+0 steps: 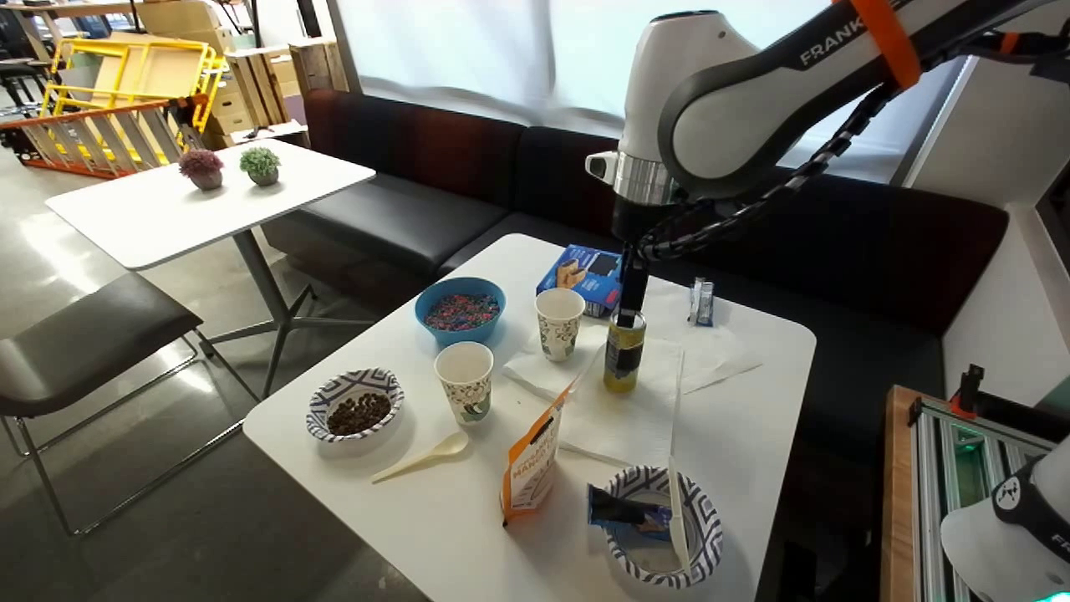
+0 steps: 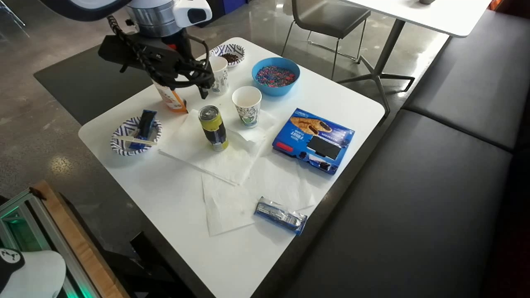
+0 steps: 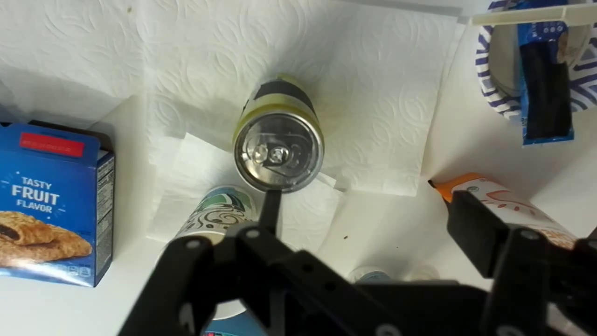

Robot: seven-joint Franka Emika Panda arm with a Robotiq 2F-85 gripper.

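Observation:
A yellow-green and dark can (image 2: 215, 129) stands upright on white napkins. In the wrist view the can (image 3: 280, 134) shows its lid and pull tab. My gripper is open, its two fingers well apart with nothing held between them. The left finger (image 3: 272, 210) lies just below the can's rim in this view, so the can is outside the gap. From exterior view 1, a dark finger (image 1: 632, 286) overlaps the can's top; contact cannot be judged. Exterior view 2 puts the gripper (image 2: 203, 92) above the table, on the pouch-and-cup side of the can.
Close by stand two paper cups (image 2: 246, 106) (image 2: 219, 74), an orange-white pouch (image 1: 532, 461) and a blue snack box (image 2: 314, 140). A blue bowl (image 1: 461, 308), patterned bowls (image 1: 355, 405) (image 1: 712, 527), a spoon (image 1: 421, 456) and a wrapped bar (image 2: 281, 215) lie further out.

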